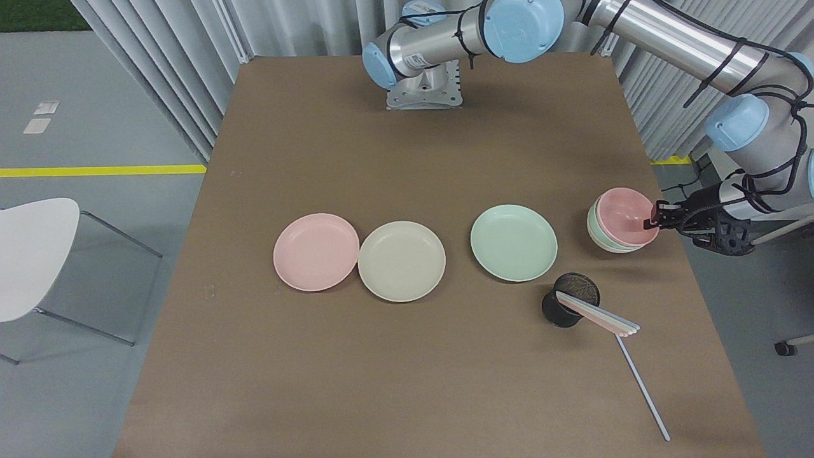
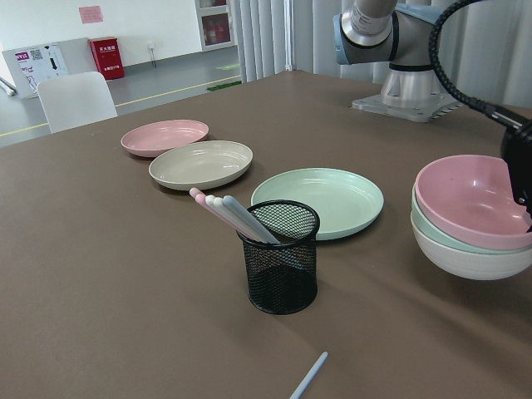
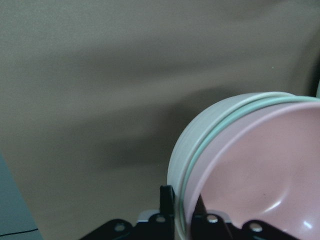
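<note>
A stack of a pink bowl (image 1: 622, 214), a mint bowl (image 2: 432, 229) and a white bowl (image 2: 461, 266) stands at the table's right edge. My gripper is at the stack's rim, a finger on either side of the nested rims in the wrist view. I cannot tell how tightly it grips. Pink (image 1: 316, 252), cream (image 1: 401, 261) and mint (image 1: 513, 243) plates lie in a row to the left. A black mesh cup (image 2: 281, 278) holds several pale sticks.
A single pale stick (image 1: 643, 388) lies on the table near the cup. The table (image 1: 381, 366) is clear toward the front and back. A white chair (image 1: 30, 252) stands left of it.
</note>
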